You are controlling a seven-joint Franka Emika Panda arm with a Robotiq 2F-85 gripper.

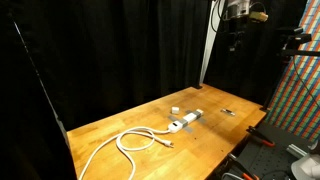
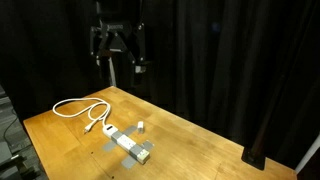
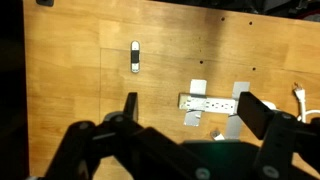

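A white power strip lies on the wooden table, fixed with strips of grey tape. Its white cord loops away to the left, with the plug loose on the table. Beside the strip stands a small white block. High above the table hangs my gripper, well clear of everything. In the wrist view the gripper has its fingers wide apart with nothing between them; part of the strip shows far below, and the right finger covers some of it.
A small narrow object with light ends and a dark band in the middle lies apart from the strip. Black curtains hang behind the table. A dark object sits at the table's edge. Much of the tabletop is bare.
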